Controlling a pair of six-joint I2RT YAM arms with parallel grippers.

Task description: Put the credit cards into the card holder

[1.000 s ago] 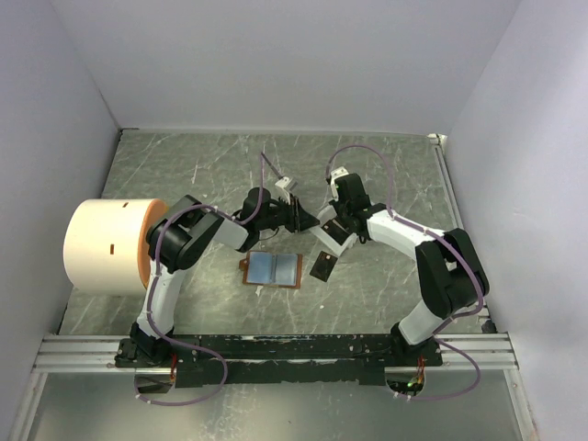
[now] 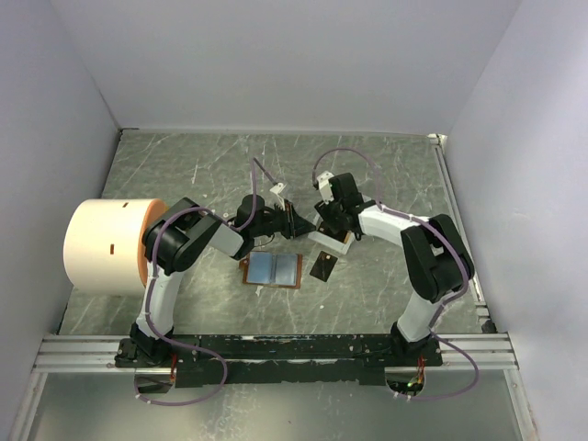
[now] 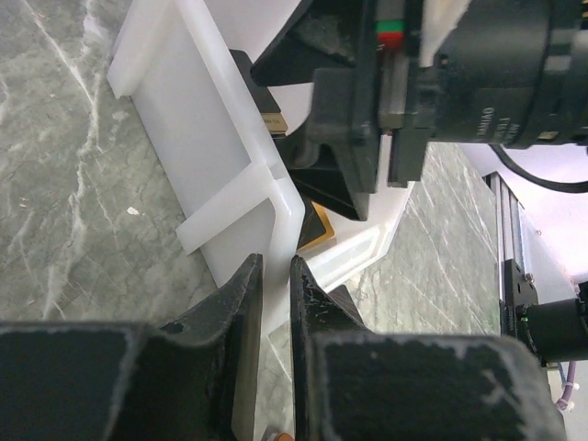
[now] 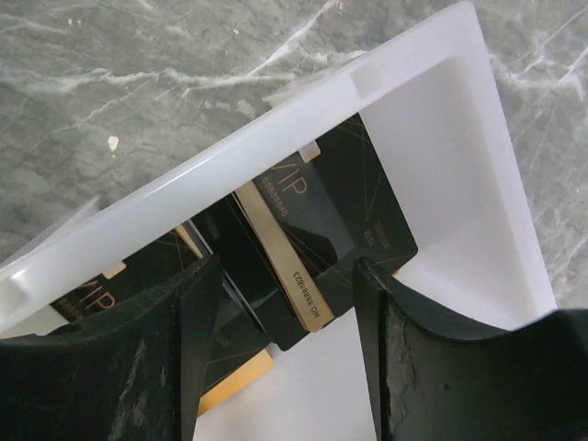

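Note:
A white tray (image 3: pixel 175 101) sits on the table, and my left gripper is shut on the rim at one of its corners. Inside the tray lie black VIP cards with gold bands; one card (image 4: pixel 363 197) partly overlaps others, and another card (image 4: pixel 119 299) is at the lower left. Over them my right gripper is open, its fingers apart on either side of the overlapping cards. An open card holder (image 2: pixel 273 269) with pale panels and a brown edge lies in front of my left arm. A black card (image 2: pixel 323 266) is flat on the table beside it.
A large white and orange cylinder (image 2: pixel 110 246) stands at the left next to my left arm. Grey walls close in the marble table at the back and sides. Much of the table's back half is clear.
The tray has turned slightly, with my left gripper shifting left while shut on it. My right gripper has moved left and a little towards the front over the tray.

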